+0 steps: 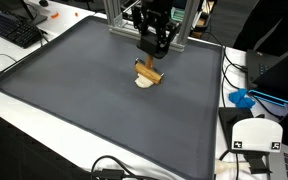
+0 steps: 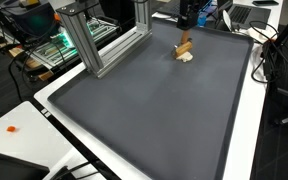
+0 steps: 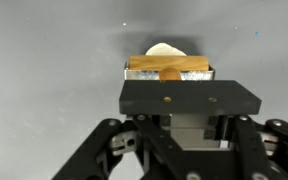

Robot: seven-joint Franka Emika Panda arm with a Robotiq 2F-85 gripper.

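Note:
A wooden-edged tool [image 1: 149, 72] with a short upright handle stands at the far part of the grey work surface. In the wrist view its pale wood strip [image 3: 169, 63] lies across the frame, with a shiny metal band beside it. My gripper [image 1: 150, 53] is above the tool, shut on its handle; the fingertips are mostly hidden. A small off-white flat piece [image 1: 144, 82] lies right against the tool's near side. The second exterior view has the tool [image 2: 183, 48] beside the same pale piece [image 2: 186, 57]; whether they touch, I cannot tell.
Most of the grey board [image 2: 154, 105] is bare. Behind the arm is a pale metal frame [image 2: 119, 50]. A white device [image 1: 256, 135] and a blue cloth [image 1: 241, 99] lie off the board's right side. Cables run along that edge.

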